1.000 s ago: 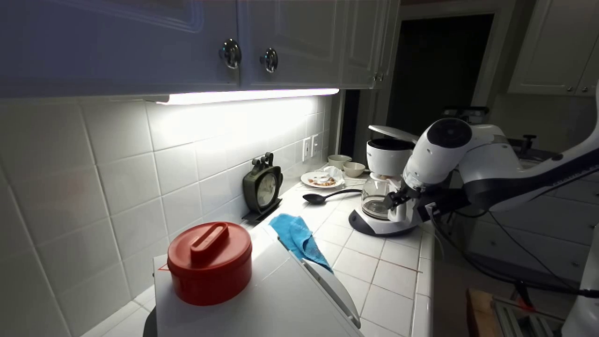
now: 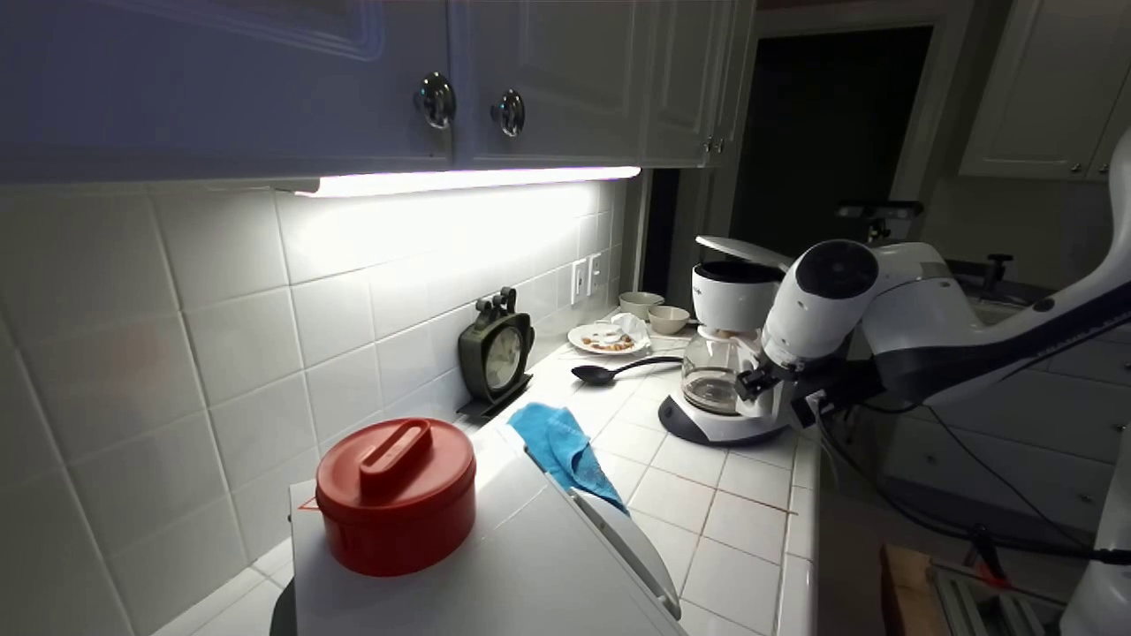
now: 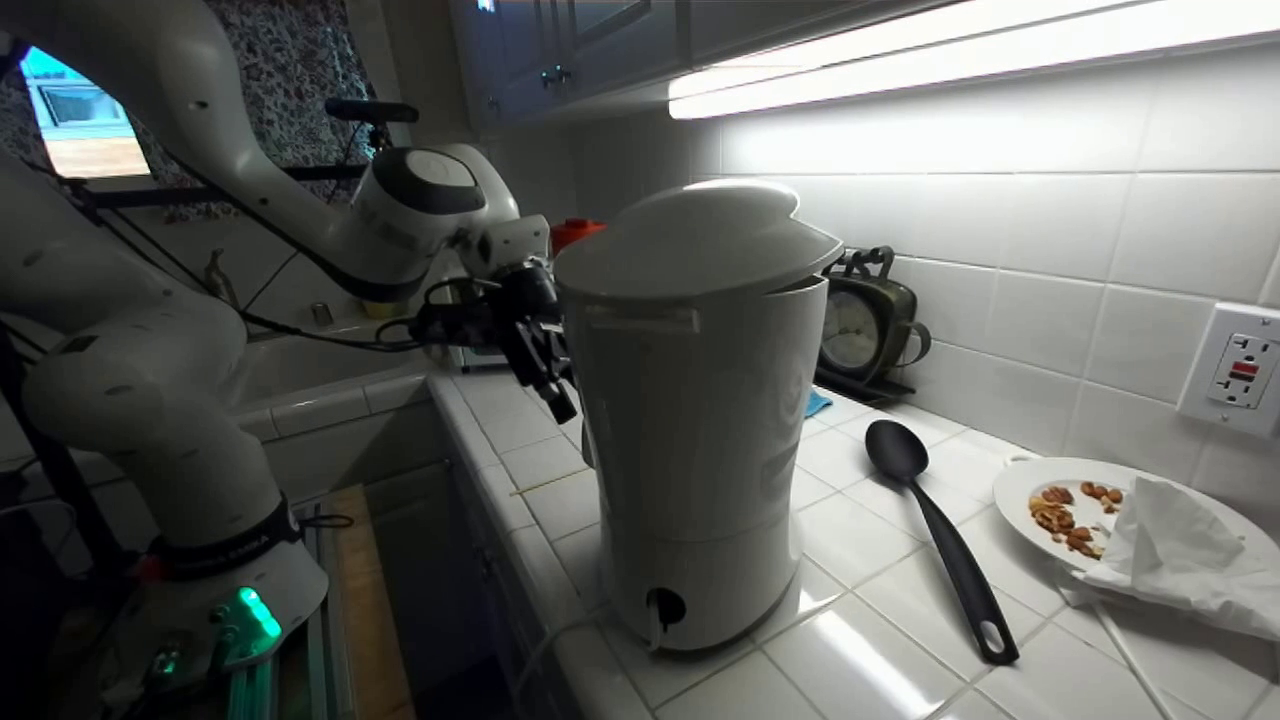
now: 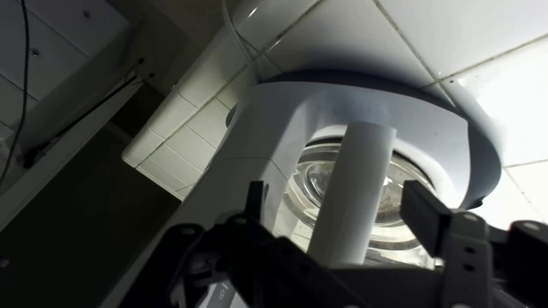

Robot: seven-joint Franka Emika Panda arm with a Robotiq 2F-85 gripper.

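A white coffee maker [image 2: 733, 302] stands on the tiled counter with its lid [image 3: 696, 240] raised. Its glass carafe [image 2: 708, 373] sits on the base, and the carafe's white handle [image 4: 353, 195] rises between my fingers in the wrist view. My gripper is part open, with a visible gap on each side of the handle; neither of its fingers [image 4: 424, 215] appears to touch it. From the far side, the coffee maker's body hides part of my gripper [image 3: 558, 372].
Left of the coffee maker lie a black spoon [image 2: 599, 374] and a plate of nuts [image 2: 588, 337]. A blue cloth [image 2: 562, 440] and a red lidded pot [image 2: 398, 509] are nearer exterior view 1. The counter's front edge [image 2: 802, 530] runs close beside the machine.
The arm has shifted slightly, its hand moving a little lower and to the right in exterior view 1. The coffee maker and carafe look unmoved.
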